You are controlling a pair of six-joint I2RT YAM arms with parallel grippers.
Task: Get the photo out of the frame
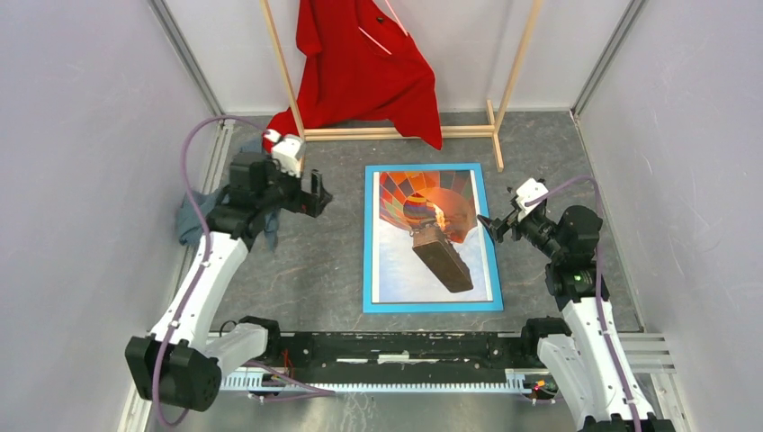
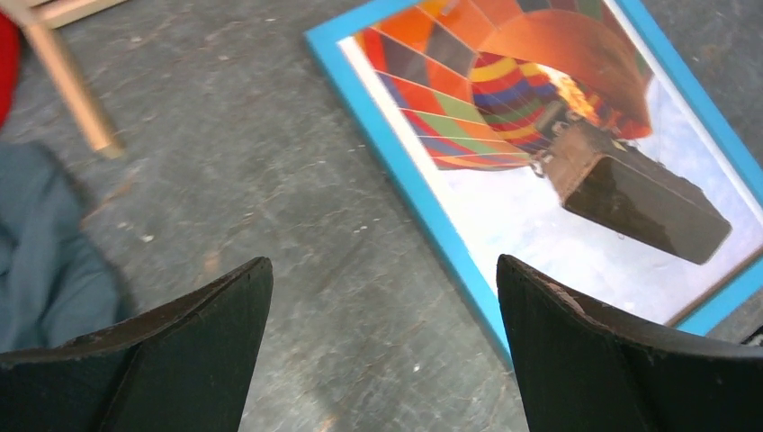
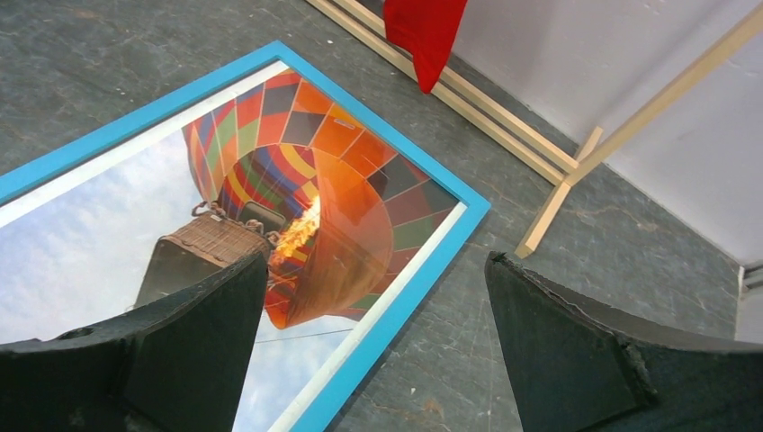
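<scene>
A light-blue frame (image 1: 368, 238) lies flat on the grey floor, holding a hot-air balloon photo (image 1: 396, 270) with a basket and flame. My left gripper (image 1: 317, 196) hangs open to the left of the frame; in its wrist view the frame (image 2: 423, 207) is ahead and right, nothing between the fingers. My right gripper (image 1: 493, 227) is open above the frame's upper right side; in its wrist view the frame's corner (image 3: 472, 205) shows beyond the empty fingers.
A wooden rack (image 1: 396, 133) with a red garment (image 1: 360, 81) stands at the back. A blue-grey cloth (image 2: 45, 252) lies at the left. Bare floor separates it from the frame.
</scene>
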